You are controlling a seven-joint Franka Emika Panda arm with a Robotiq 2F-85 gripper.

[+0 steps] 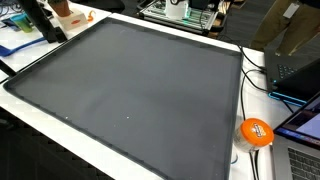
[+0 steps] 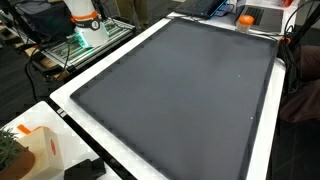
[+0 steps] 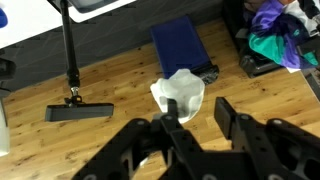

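Note:
In the wrist view my gripper shows its two dark fingers apart, with bare wood floor visible in the gap. A crumpled white thing [image 3: 180, 88] lies beyond the left fingertip, partly covered by it; whether they touch cannot be told. The gripper appears in neither exterior view. There, the large grey board [image 1: 130, 75] on the white table is bare.
An orange-topped container [image 1: 254, 133] stands beside the board near a laptop [image 1: 300, 160]. A white box [image 2: 42, 145] and a brown pot [image 2: 15, 160] crowd one corner. Below the gripper are a dark blue object [image 3: 180, 45] and a bin of coloured cloth [image 3: 275, 35].

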